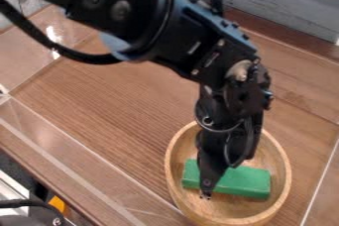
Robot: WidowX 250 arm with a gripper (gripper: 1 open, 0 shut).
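Note:
A round wooden bowl (259, 210) sits at the lower right of the camera view, with a green block (245, 180) lying inside it. My black gripper (212, 175) reaches down into the bowl from above, its tips at the left part of the block and partly in front of it. Whether anything is between the fingers is hard to see; the gripper looks shut.
The wooden floor (99, 101) is clear to the left and behind the bowl. Clear walls border the left and front left, and a grey wall runs along the back. Dark cables and an orange item lie outside at the lower left.

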